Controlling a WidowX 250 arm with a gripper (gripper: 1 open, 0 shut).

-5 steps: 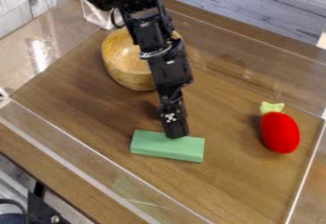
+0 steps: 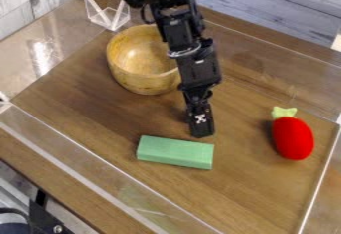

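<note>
My black arm reaches down from the top of the view, and its gripper is low over the wooden table just above a green block, apart from it. Whether the fingers are open or shut is hard to tell. Behind the arm sits a round wooden bowl. At the right lies a red object with a pale green top, like a toy vegetable.
A clear holder stands at the back left. The table is clear left of the green block and behind the red object. Its left edge runs along the lower left.
My gripper has moved up in the view and slightly right, away from the green block. The block, bowl and red object have not moved.
</note>
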